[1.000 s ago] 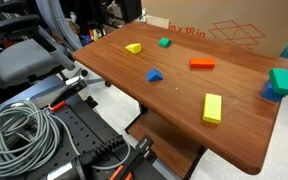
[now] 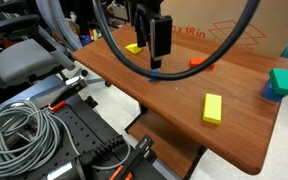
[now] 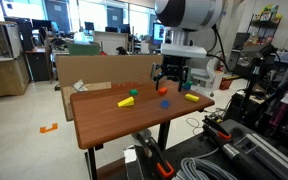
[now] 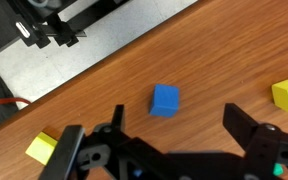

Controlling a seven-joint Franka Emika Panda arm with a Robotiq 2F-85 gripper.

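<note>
Open and empty, my gripper hangs above the wooden table. Between its spread fingertips in the wrist view, a small blue block lies below on the tabletop, slightly left of the middle. Exterior view 2 shows the gripper well clear of the surface, with the blue block underneath. In exterior view 1, the dark cable partly covers that block.
A yellow block and a red block lie on the table. A green block rests on a blue one at the right. Another yellow block is at the far left.
The arm has come into exterior view 1 from the upper left and moved over the table toward the blue block. The blocks appear unmoved.
</note>
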